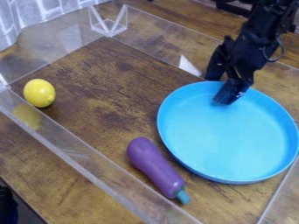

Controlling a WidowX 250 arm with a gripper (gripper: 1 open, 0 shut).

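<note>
The black gripper (232,77) hangs at the upper right, its fingers low at the back rim of a large blue plate (228,136), with nothing seen held between them; it is open. A purple eggplant toy (155,166) with a teal stem lies to the lower left of the plate. A yellow egg-shaped object (40,93), perhaps a lemon, lies at the far left.
Clear plastic walls (82,175) border the wooden surface (105,114) along the front left and back. The middle of the board, between the yellow object and the plate, is bare.
</note>
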